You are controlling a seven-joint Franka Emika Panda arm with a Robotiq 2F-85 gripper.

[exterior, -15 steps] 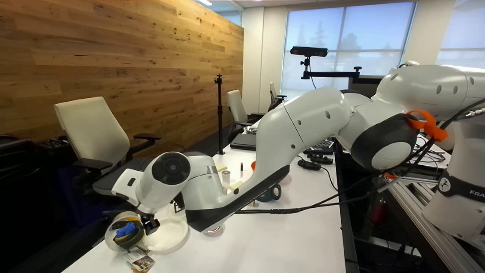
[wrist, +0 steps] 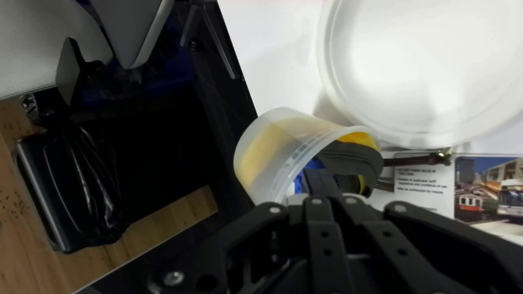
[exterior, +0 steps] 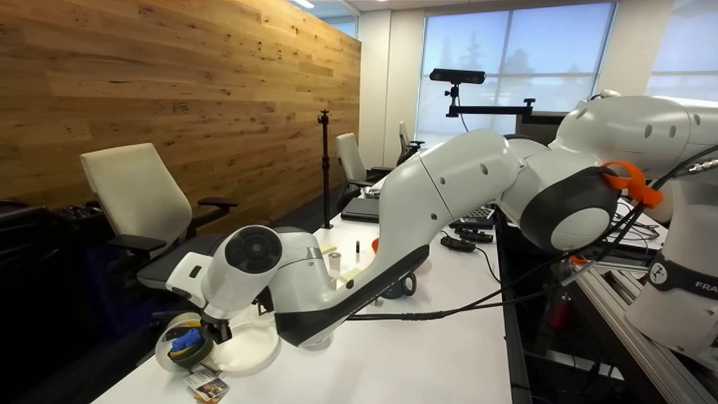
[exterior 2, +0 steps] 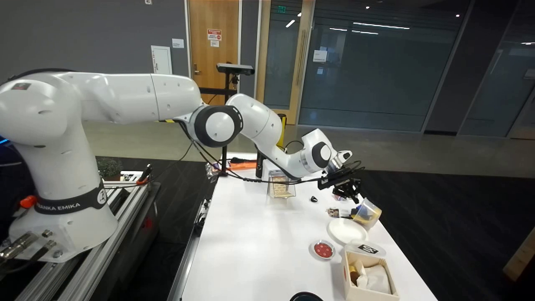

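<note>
A translucent tub [wrist: 267, 139] lies on its side at the table edge, its mouth towards the white plate and the cards. Inside it are a blue item [exterior: 186, 340] and dark and yellow banded items [wrist: 355, 159]. My gripper is shut, its fingers overlapping the tub's mouth in the wrist view. Nothing clearly shows between them. In exterior view 1 the gripper [exterior: 222, 333] hangs just beside the tub's opening, over the plate's edge; exterior view 2 has the gripper [exterior 2: 356, 198] close above the tub [exterior 2: 368, 215]. Whether it touches the contents is hidden.
A white plate [wrist: 431, 63] lies right beside the tub, and a printed card [wrist: 485, 188] near its mouth. A wooden box [exterior 2: 347, 281] and a small red-filled dish [exterior 2: 323, 250] stand farther along. The table's middle is clear; a chair [exterior: 134, 192] stands beyond the edge.
My gripper has shifted slightly left in exterior view 1, nearer the tub's opening. The tub, plate and card look unmoved.
</note>
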